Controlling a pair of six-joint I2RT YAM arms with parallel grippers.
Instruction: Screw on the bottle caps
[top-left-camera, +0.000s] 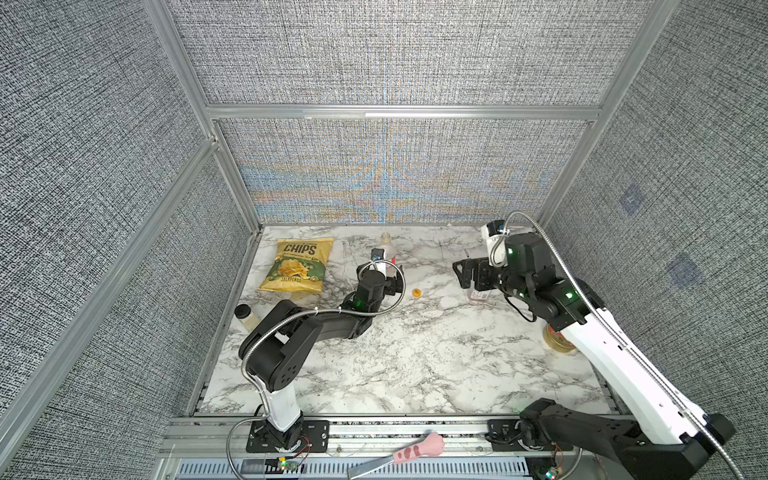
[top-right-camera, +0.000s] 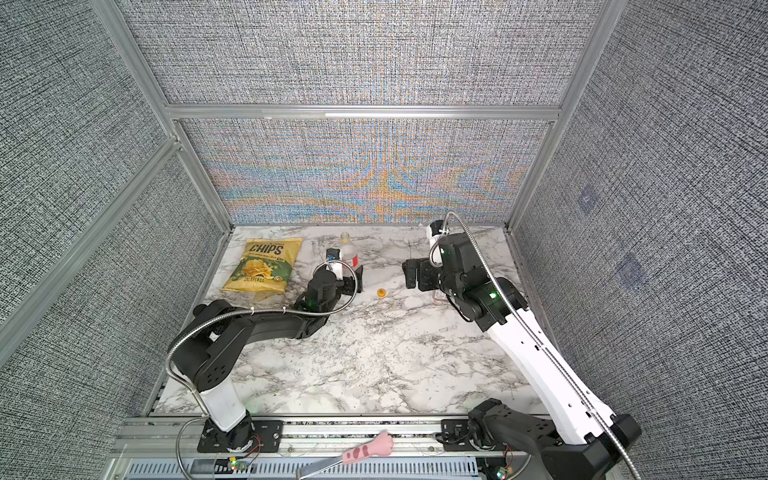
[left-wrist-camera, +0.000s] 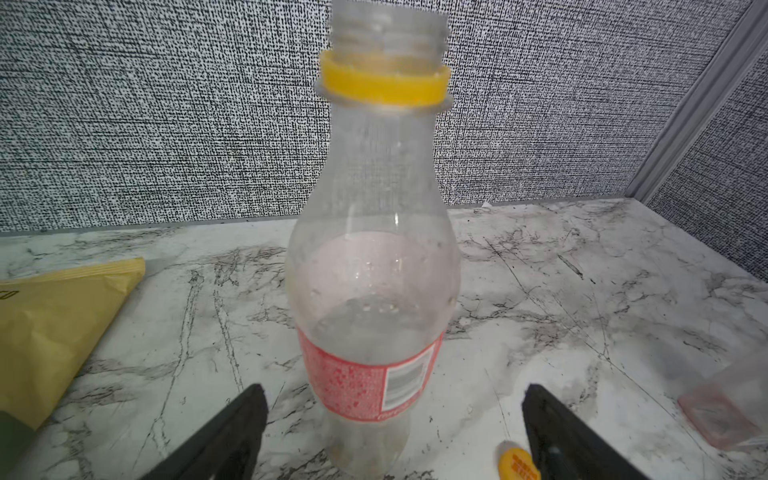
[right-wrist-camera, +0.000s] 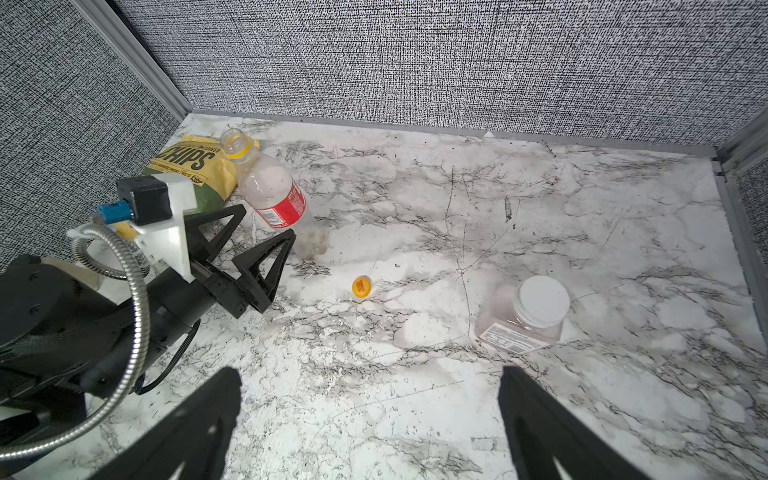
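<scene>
An uncapped clear plastic bottle (left-wrist-camera: 368, 264) with yellow neck ring and red label stands upright at the back middle. My left gripper is open, its fingers either side of the bottle's lower part in the left wrist view. A small yellow cap (right-wrist-camera: 361, 287) lies on the table to the bottle's right and front. My right gripper hangs open over the right side, nothing between its fingers. Beyond it in the right wrist view stands a clear jar (right-wrist-camera: 512, 328) with a white lid (right-wrist-camera: 544, 300).
A chips bag (top-left-camera: 296, 264) lies at the back left. A dark-lidded bottle (top-left-camera: 244, 318) is at the left edge, and a round tin (top-left-camera: 557, 340) at the right under the arm. The middle front of the table (top-left-camera: 432, 360) is clear.
</scene>
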